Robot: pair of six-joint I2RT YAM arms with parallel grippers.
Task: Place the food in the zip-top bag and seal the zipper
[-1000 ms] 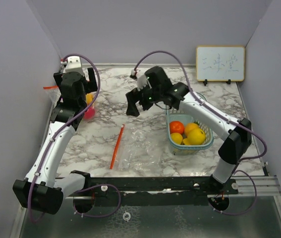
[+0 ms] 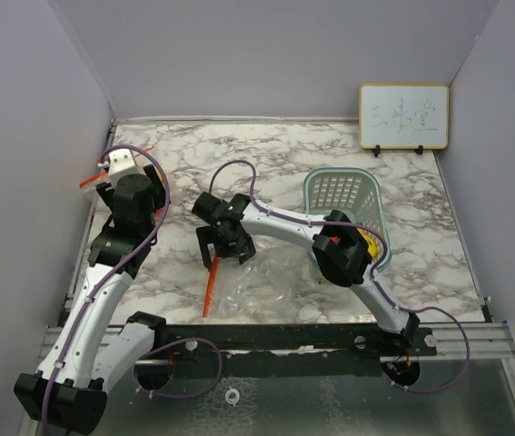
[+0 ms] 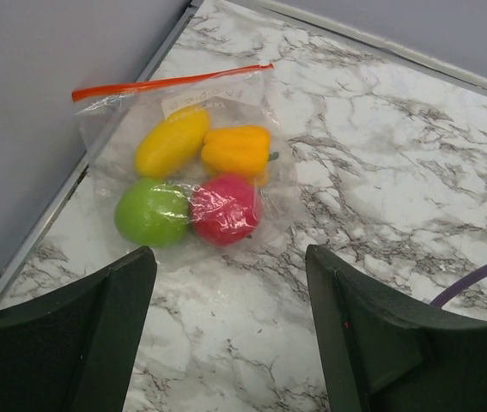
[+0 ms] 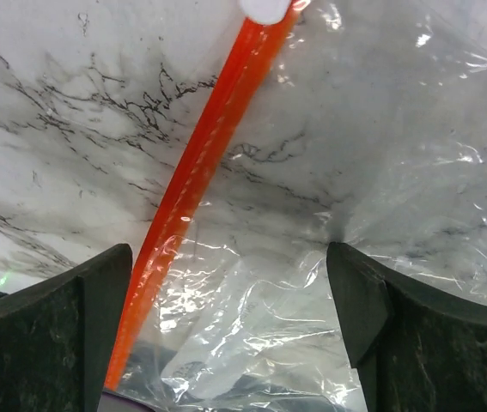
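Observation:
An empty clear bag with an orange zipper strip lies flat at the front middle of the table. My right gripper is open low over it, the strip and clear film showing between its fingers. At the back left lies a second clear bag with an orange zipper. Inside it are a yellow mango-like fruit, a yellow pepper, a green fruit and a red fruit. My left gripper stands open on the near side of this bag, holding nothing.
A pale green basket stands at the right, its food mostly hidden by my right arm. A small whiteboard leans at the back right. The back middle of the marble table is bare.
My right gripper has come left, forward and down onto the empty bag. My left gripper has shifted slightly toward the front and lower. The empty bag has kept its place, but the filled bag has shifted.

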